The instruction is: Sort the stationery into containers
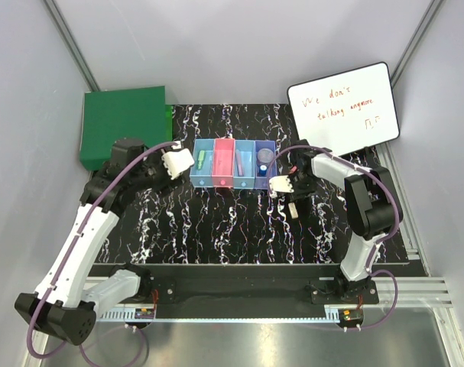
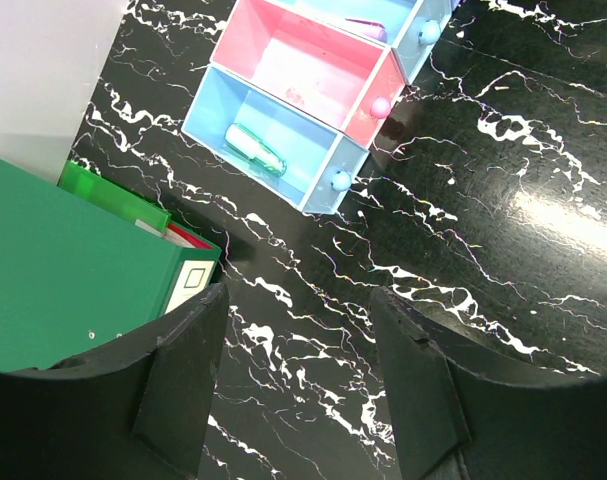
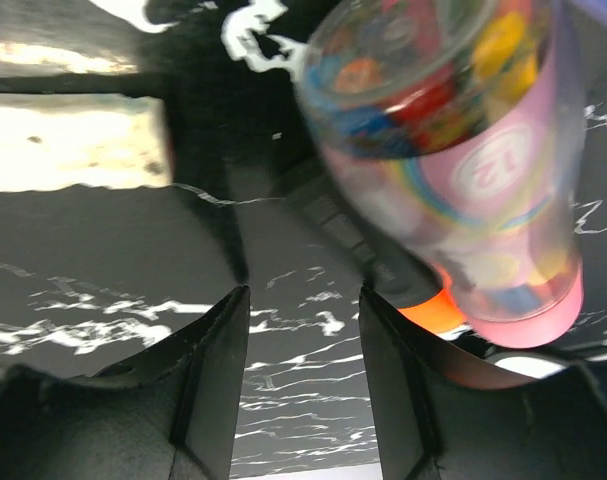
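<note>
My right gripper stands open low over the dark marbled table, with nothing between its fingers. Just ahead lies a black marker with an orange end (image 3: pixel 368 245), partly covered by a clear jar (image 3: pixel 453 190) with a pink end and colourful pieces inside. To the left in the right wrist view is a whitish block (image 3: pixel 73 145). The divided organiser has blue, pink (image 1: pixel 224 162), blue and purple (image 1: pixel 270 183) compartments. A green item (image 2: pixel 255 148) lies in one blue compartment, a pinkish-purple one (image 1: pixel 239 162) in the other. My left gripper is open and empty.
A green box (image 1: pixel 123 126) stands at the back left, close to my left gripper. The whiteboard with red writing (image 1: pixel 345 107) leans at the back right, behind the right arm. Clear table lies before the organiser. The purple compartment holds a round item and a blue-topped one.
</note>
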